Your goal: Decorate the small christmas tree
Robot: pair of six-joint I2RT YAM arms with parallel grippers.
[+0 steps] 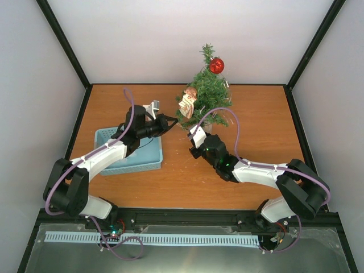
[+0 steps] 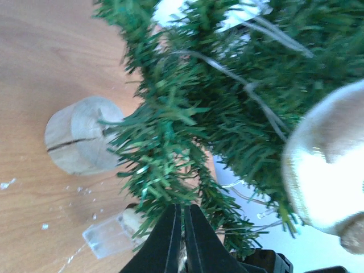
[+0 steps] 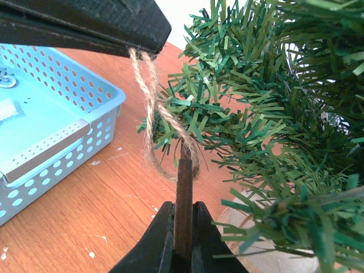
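Note:
The small green Christmas tree [image 1: 210, 90] stands at the back, with a red ball [image 1: 216, 65] near its top and a cream bow-like ornament [image 1: 187, 103] on its left side. In the right wrist view, my right gripper is shut on a thin wood-slice ornament, seen edge-on [image 3: 183, 210]. A twine loop [image 3: 152, 105] runs from the wood-slice ornament's upper end to the tips of my left gripper [image 1: 175, 120], which looks shut on it. Branches lie close behind the loop; whether it encircles one I cannot tell. The left wrist view shows those left fingers [image 2: 162, 242] together, under the branches.
A light blue basket [image 1: 136, 165] sits at the left, beneath the left arm. At the tree's foot is a pale wooden base [image 2: 85, 136]. The cream ornament [image 2: 324, 165] hangs close to the left wrist camera. The table's right side is bare.

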